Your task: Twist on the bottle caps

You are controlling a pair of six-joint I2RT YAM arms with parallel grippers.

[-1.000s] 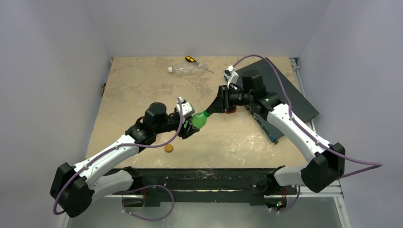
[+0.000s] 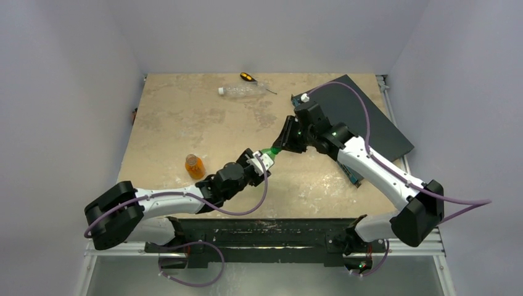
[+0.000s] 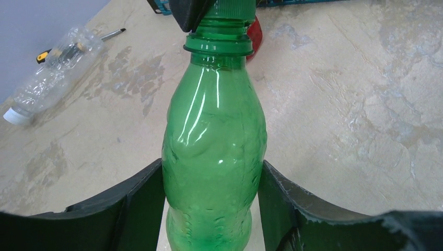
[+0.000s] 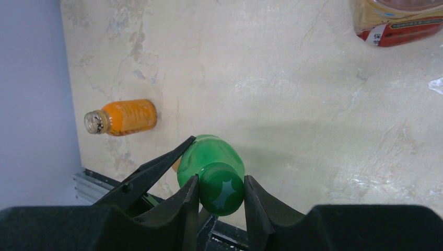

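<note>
The green bottle (image 3: 214,125) stands between the two fingers of my left gripper, which lie close along both sides of its body; whether they grip it is unclear. On its mouth sits a green cap (image 4: 221,191), with my right gripper shut on it. From above, little of the bottle shows between the two grippers. An orange bottle (image 2: 195,166) with no cap visible on its glassy mouth is at the left of the table. Farther back lies a clear bottle (image 2: 240,90) with a white cap (image 3: 18,115).
Behind the clear bottle is a yellow-black screwdriver (image 2: 248,77). A dark panel (image 2: 370,117) occupies the back right. In the right wrist view, a jar with a red label (image 4: 402,29) is at the top right corner. The table's front middle is bare.
My left gripper has moved right and closer to the right gripper, covering more of the green bottle. The orange bottle has come into view; the small orange disc near the front is now hidden.
</note>
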